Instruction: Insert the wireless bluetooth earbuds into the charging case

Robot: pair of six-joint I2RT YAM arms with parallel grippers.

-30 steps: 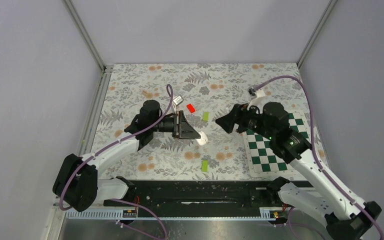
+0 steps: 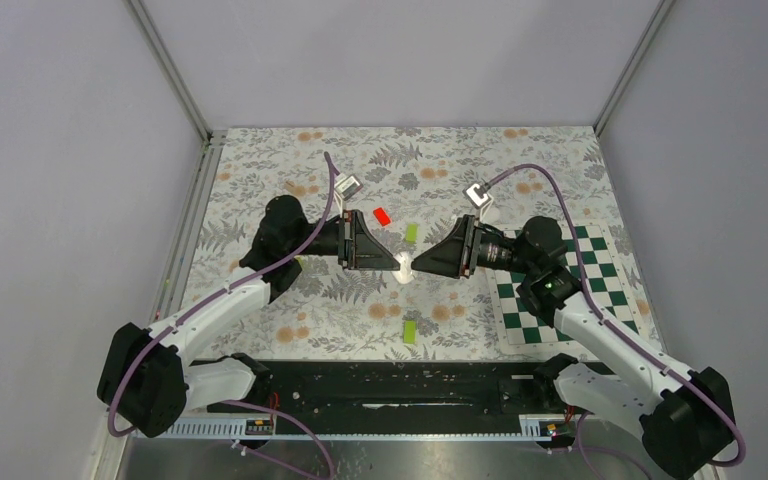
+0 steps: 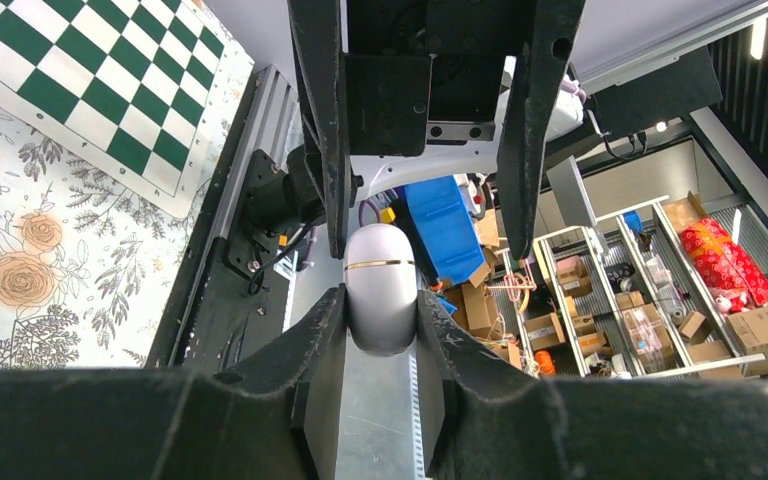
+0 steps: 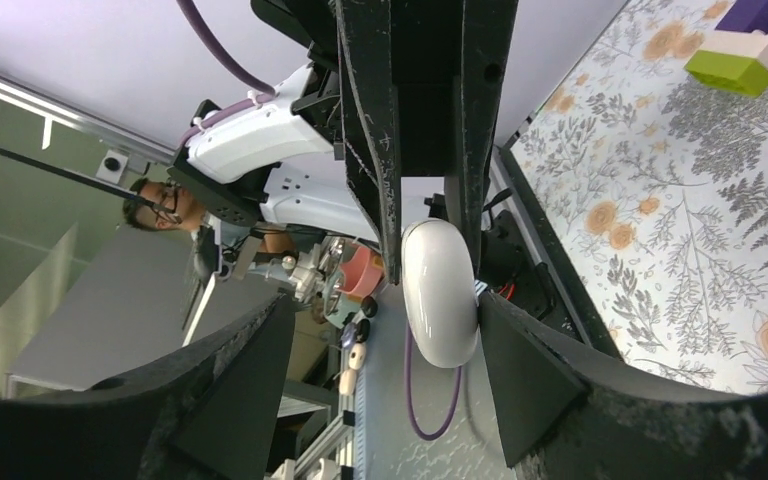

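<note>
A white charging case with a thin gold band, seen in the left wrist view, is pinched in my left gripper over the middle of the table. My right gripper faces it from the right, its fingertips at the case; in the right wrist view its fingers are part open, the right finger at the case's side and the other apart from it. Whether the case has earbuds inside cannot be seen.
A checkered board lies at the table's right. A red block and green blocks lie on the patterned table. The table's back is clear.
My right gripper has moved left, frontward and up toward the case, up against it. My left gripper, holding the case, has risen or shifted slightly.
</note>
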